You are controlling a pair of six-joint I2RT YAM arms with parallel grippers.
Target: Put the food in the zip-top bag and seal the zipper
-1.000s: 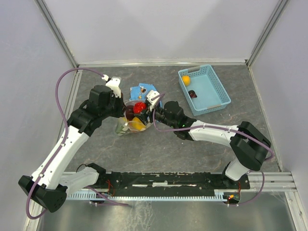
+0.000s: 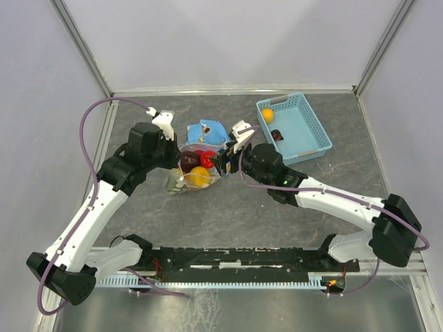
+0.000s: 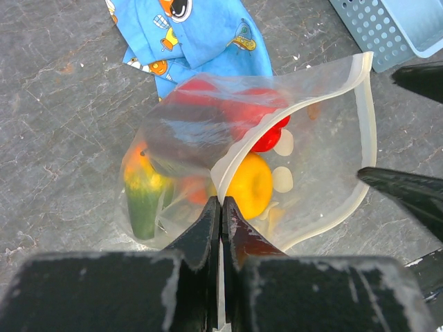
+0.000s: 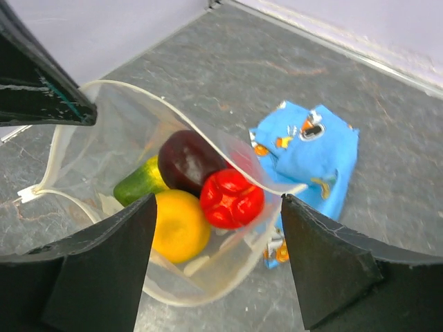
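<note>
A clear zip bag (image 3: 311, 138) stands with its mouth open, and my left gripper is shut on its rim. Inside lie a red tomato-like piece (image 4: 231, 198), a dark purple piece (image 4: 190, 162), an orange-yellow round piece (image 4: 180, 227) and a green-yellow piece (image 4: 140, 181). At the right of the bag's mouth, my right gripper stands open with nothing held. Its fingers (image 3: 401, 187) show at the right of the left wrist view. In the blue basket (image 2: 320, 135) remain an orange fruit (image 2: 268, 115) and a small dark red piece (image 2: 277, 135).
A folded blue patterned cloth (image 2: 208, 132) lies just behind the bag, partly touching it in view. The grey table (image 2: 228, 214) is bare in front of the bag and between the bag and basket.
My right gripper held the red piece at the bag's mouth, and now the piece lies in the bag. It has since drawn back to the right. My left gripper has stayed put.
</note>
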